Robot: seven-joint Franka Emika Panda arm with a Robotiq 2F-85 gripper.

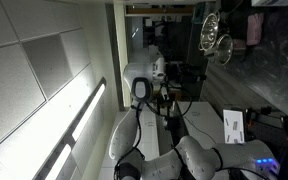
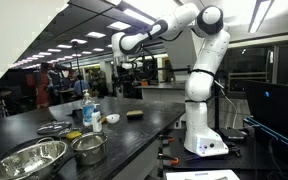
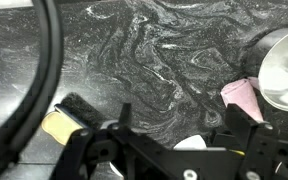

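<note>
My gripper is open above a dark marbled counter, with nothing between its fingers. In the wrist view, a brush with dark bristles and a tan back lies at lower left. A pink cloth-like item rests beside a metal pot at the right. Something white, partly hidden by the gripper, shows at bottom centre. Exterior view 2 has the arm reaching over the far part of the counter, its gripper raised well above the surface.
Two metal pots, one small and one wide, stand at the near end of the counter in exterior view 2. Bottles and a white cup stand behind them. Bare counter lies in the middle of the wrist view.
</note>
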